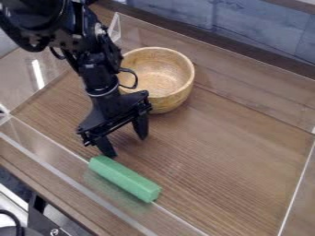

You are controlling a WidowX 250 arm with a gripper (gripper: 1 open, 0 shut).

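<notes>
My black gripper [121,129] hangs low over the wooden table at the centre left, its fingers spread apart with nothing visible between them. A green rectangular bar [123,178] lies diagonally on the table just below and in front of the fingertips, apart from them. Behind the gripper, to its upper right, sits a tan bowl [167,74], partly hidden by the arm.
The wooden table [234,138] is clear on the right. A pale strip runs along its left side, with dark cabling at the bottom left corner. A wall stands at the back.
</notes>
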